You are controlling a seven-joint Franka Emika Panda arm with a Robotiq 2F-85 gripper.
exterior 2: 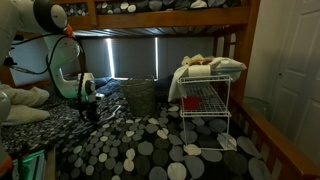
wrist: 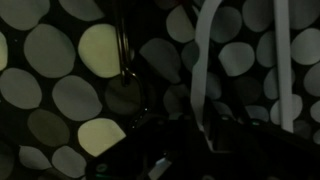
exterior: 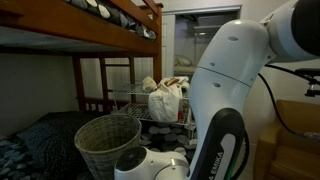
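My gripper shows as a dark shape along the bottom of the wrist view. A pale curved strip (wrist: pixel 202 60) runs down into it, and the fingers appear shut on that strip, though the shadow hides the exact contact. To the left, a dark strap with a metal ring (wrist: pixel 124 75) lies on the dotted bedding. In exterior view 2, the gripper (exterior 2: pixel 88 115) is low over the bed at the left, small and dark, so its fingers do not show clearly. Exterior view 1 shows only the arm, with the gripper out of frame.
A wicker basket (exterior: pixel 107 140) stands on the bed near the arm. A white wire rack (exterior 2: pixel 207 112) holds a cloth-filled bag (exterior 2: pixel 205 68) and a red item (exterior 2: pixel 192 103). Above is the wooden bunk frame (exterior 2: pixel 150 19). Dotted bedding (exterior 2: pixel 130 150) lies open in front.
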